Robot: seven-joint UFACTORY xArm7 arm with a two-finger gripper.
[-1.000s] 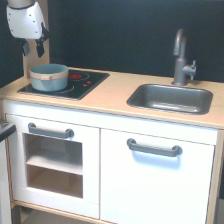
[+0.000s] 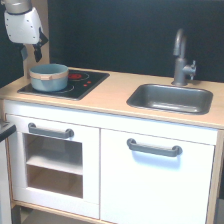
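Observation:
A grey-blue pot [image 2: 48,81] stands upright on the black stovetop [image 2: 80,88] at the left of the toy kitchen's counter. The white robot arm enters at the top left corner. Its dark gripper [image 2: 38,54] points down just above the back left part of the pot; whether it touches the pot does not show clearly. The fingers are small and dark against the background, so how they stand is hard to make out. The pot rests on the stove.
A metal sink [image 2: 170,107] with a grey faucet [image 2: 180,60] is set into the right side. Bare wooden counter [image 2: 115,90] lies between stove and sink. Below are an open-fronted oven [image 2: 55,165] with a shelf and a white cupboard door [image 2: 150,185].
The gripper has shifted slightly right and a little lower, nearer the pot, and its hand has turned. The pot and everything else look unmoved.

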